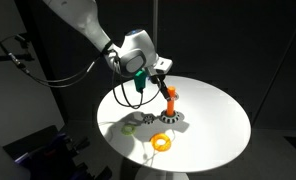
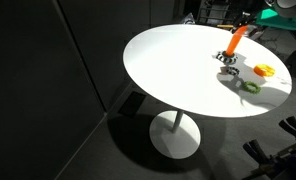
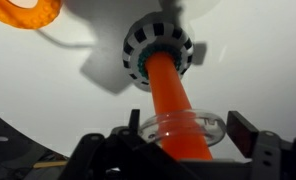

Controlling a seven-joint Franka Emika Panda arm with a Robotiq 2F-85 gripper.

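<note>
An orange post [image 3: 168,88] rises from a black-and-white checkered base [image 3: 138,40] on the round white table [image 1: 213,115]. Around the upper part of the post sits a pale, see-through ring [image 3: 210,125]. My gripper is at the post's upper end, its dark fingers [image 3: 121,152] against both sides of this ring, so it appears shut on it. From the first exterior view, the gripper [image 1: 170,92] stands above the base. In the second exterior view the post [image 2: 237,40] shows clearly, but the ring is hard to make out.
An orange ring [image 1: 161,142] lies flat toward the table's front, and a green ring [image 1: 128,129] lies to its left. Small dark-and-light pieces [image 1: 145,119] rest left of the post. The table's right side is bare.
</note>
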